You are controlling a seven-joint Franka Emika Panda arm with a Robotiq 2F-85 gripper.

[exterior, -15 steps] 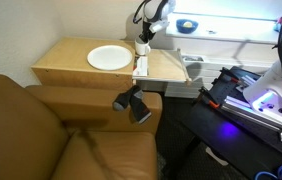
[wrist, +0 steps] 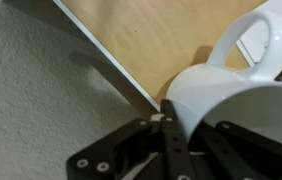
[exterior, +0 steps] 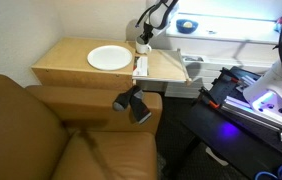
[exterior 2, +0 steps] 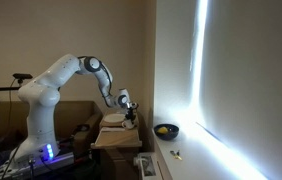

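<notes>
A white mug (exterior: 142, 47) is at the back of the wooden table, right of the white plate (exterior: 110, 57). Close up in the wrist view, the mug (wrist: 236, 100) fills the right side, its looped handle (wrist: 277, 48) toward the upper right. My gripper is shut on the mug's wall at the bottom of that view; the exact grip is partly hidden by its black fingers. From the first exterior view, my gripper (exterior: 148, 37) comes down over the mug from the upper right. Whether the mug touches the tabletop I cannot tell.
A narrow white object (exterior: 140, 68) lies on the table in front of the mug. Dark items (exterior: 133, 103) rest on the brown sofa. A blue bowl (exterior: 187, 25) sits at the back, on the white ledge. Bare wood lies left of the plate.
The lower arm leans a little differently and has shifted slightly at the mug. The plate and the table items stay where they were.
</notes>
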